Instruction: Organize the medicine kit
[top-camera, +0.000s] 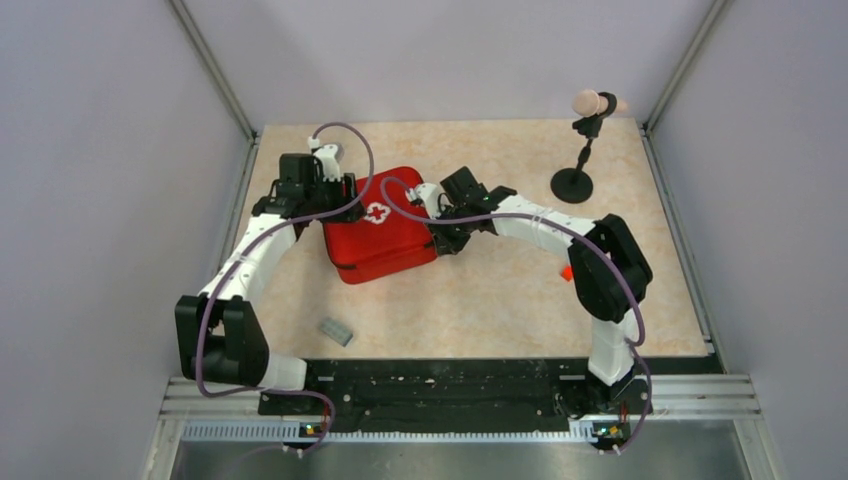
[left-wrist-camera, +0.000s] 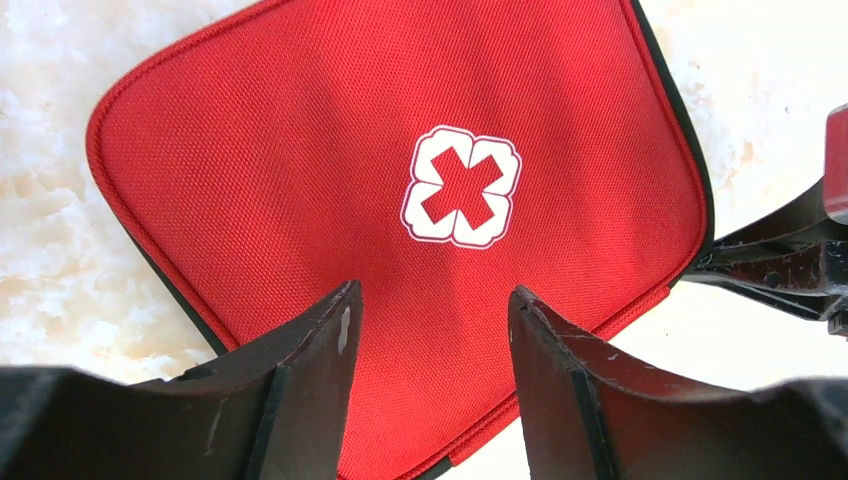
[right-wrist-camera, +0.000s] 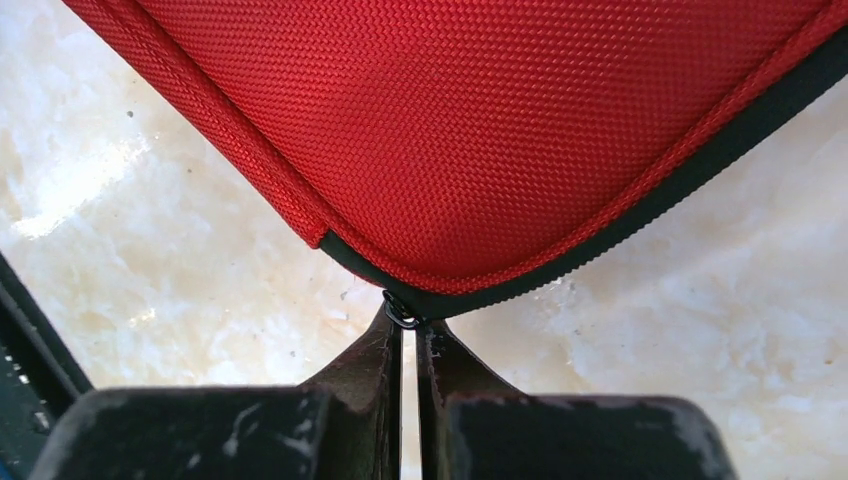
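The closed red medicine kit (top-camera: 352, 240), with a white-bordered cross emblem (left-wrist-camera: 462, 187), lies left of the table's centre. Above its upper left part, my left gripper hangs open, the kit's lid filling the view between its fingers and nothing held. At the kit's right front corner, my right gripper is shut, its fingertips meeting the dark zipper edge (right-wrist-camera: 610, 245). A small black ring, seemingly part of the zipper pull (right-wrist-camera: 400, 312), sits right at those tips. Whether it is pinched cannot be told.
A grey block (top-camera: 336, 332) lies near the front left. A small red block (top-camera: 567, 272) is partly covered by my right arm. The black stand (top-camera: 572, 185) with a camera-like head occupies the back right. Bare table lies in front of the kit and toward the right.
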